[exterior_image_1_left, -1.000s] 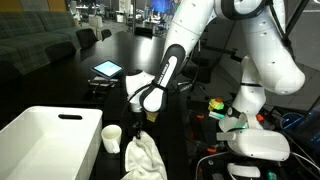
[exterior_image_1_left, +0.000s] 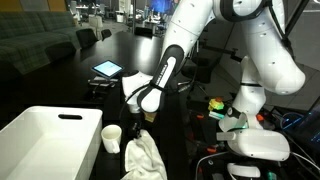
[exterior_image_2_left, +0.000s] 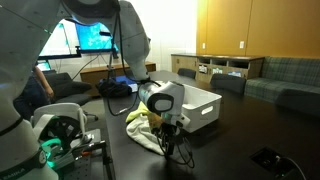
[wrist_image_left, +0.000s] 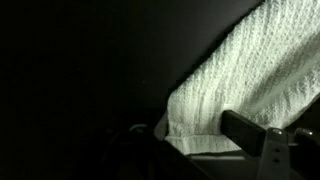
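A white cloth (exterior_image_1_left: 144, 158) lies crumpled on the dark table, and its ribbed weave fills the right side of the wrist view (wrist_image_left: 255, 75). My gripper (exterior_image_1_left: 143, 128) points down at the cloth's far end. In the wrist view the fingers (wrist_image_left: 243, 132) stand apart, with a bunched edge of cloth between them. The other finger is dark and hard to make out. From the second exterior view, the gripper (exterior_image_2_left: 168, 150) is low at the table beside the cloth (exterior_image_2_left: 145, 136).
A large white box (exterior_image_1_left: 48, 145) stands to the left, with a white cup (exterior_image_1_left: 111, 138) between it and the cloth. A tablet-like object (exterior_image_1_left: 107, 69) lies farther back. Open table extends behind the gripper.
The gripper's hand and fingers look slightly shifted at the cloth's far end. The cloth, cup and box look unchanged.
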